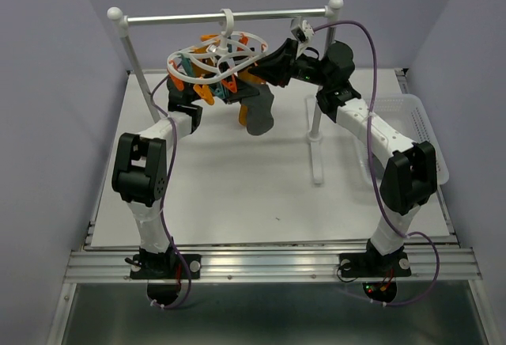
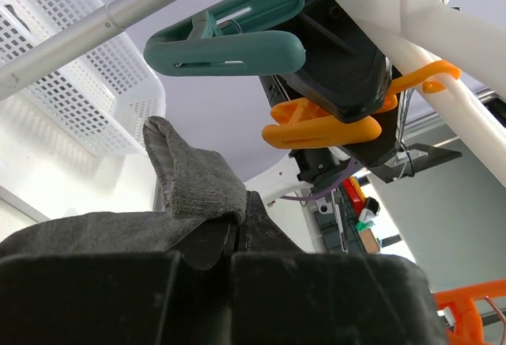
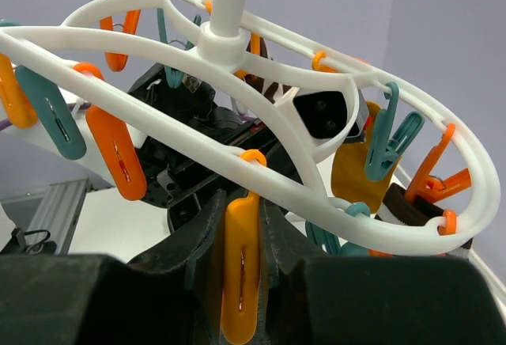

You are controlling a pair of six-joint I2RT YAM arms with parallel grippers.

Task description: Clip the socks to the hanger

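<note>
The white round hanger hangs from a rail, ringed with orange and teal clips. My left gripper is shut on a dark grey sock, which hangs below the hanger. My right gripper is shut on an orange clip on the hanger's rim. A mustard sock and a dark striped sock show behind the clips in the right wrist view.
The stand's rail and posts frame the work. A white perforated basket stands at the right. The table's middle is clear.
</note>
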